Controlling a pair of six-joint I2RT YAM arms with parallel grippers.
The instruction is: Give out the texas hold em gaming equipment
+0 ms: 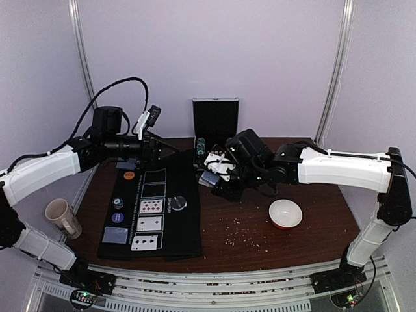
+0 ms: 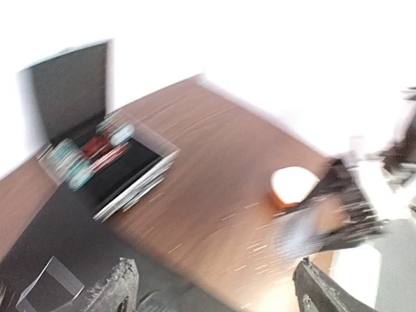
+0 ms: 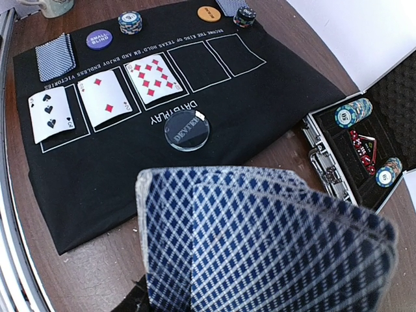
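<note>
My right gripper (image 1: 218, 181) is shut on a deck of blue-checked cards (image 3: 286, 240), which hides most of its fingers in the right wrist view. Above the far end of the black mat (image 3: 78, 188), my left gripper (image 1: 168, 149) stands open and empty. Three face-up cards fill mat boxes: a spade card (image 3: 50, 116), a low diamond card (image 3: 104, 97) and a higher diamond card (image 3: 153, 79); two boxes are bare. A clear dealer disc (image 3: 186, 130) lies beside them. Face-down cards (image 3: 55, 57), a purple small-blind disc (image 3: 99, 39), an orange disc (image 3: 208, 13) and chip stacks (image 3: 130, 22) line the opposite side.
The open case (image 3: 328, 169) at the back holds chips and red dice (image 3: 363, 151). A white bowl (image 1: 285, 213) stands on the right, with small crumbs (image 1: 244, 235) scattered nearby. A mug (image 1: 63, 218) is at the left edge. The left wrist view is blurred.
</note>
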